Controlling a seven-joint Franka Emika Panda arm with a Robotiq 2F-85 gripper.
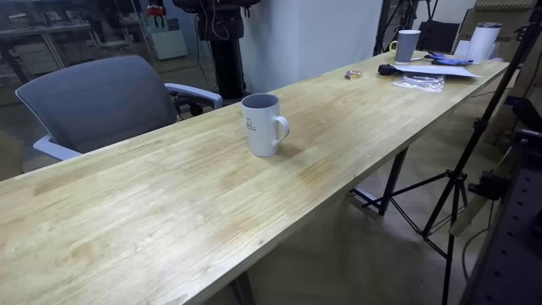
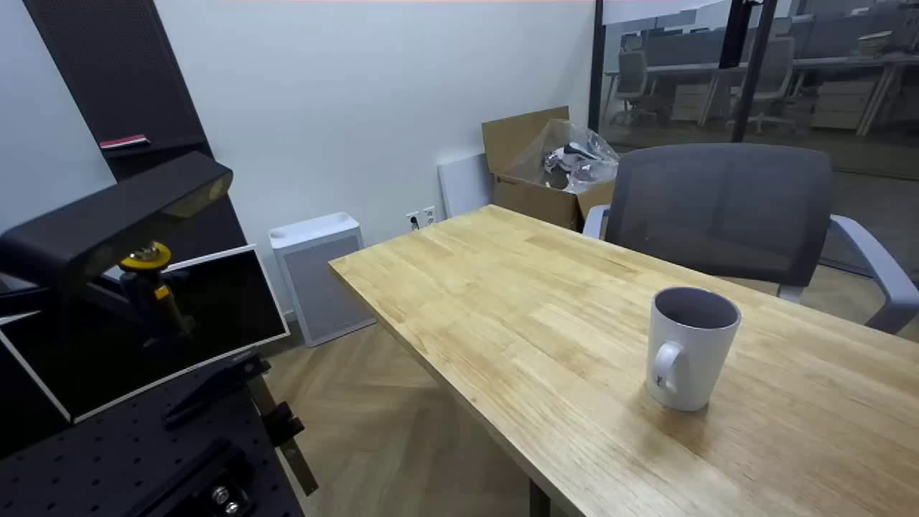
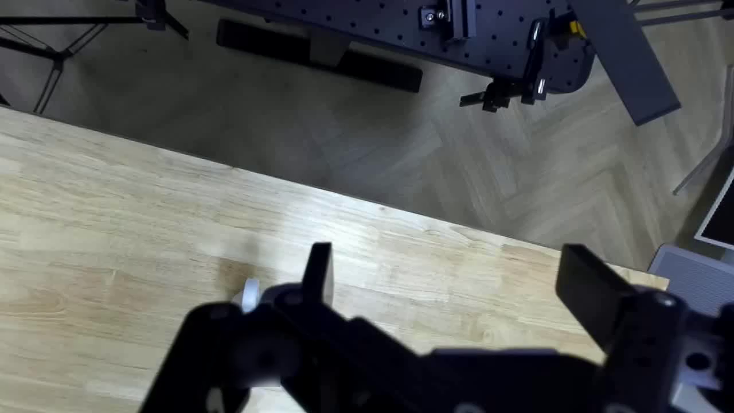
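Note:
A light grey mug with a small printed mark stands upright on the wooden table, its handle toward the table's near edge. The second exterior view has the same mug at the right, seemingly empty as far as its inside shows. From the wrist, my gripper hangs above the table with its two dark fingers wide apart, open and holding nothing. Only the mug's handle and a bit of rim peek out beside the left finger; the rest is hidden behind the gripper. Neither exterior view includes the gripper.
At the table's far end are a dark grey cup, a white tumbler, blue gloves, a tape roll and a plastic bag. An office chair borders one long side. Around the mug, the tabletop is bare.

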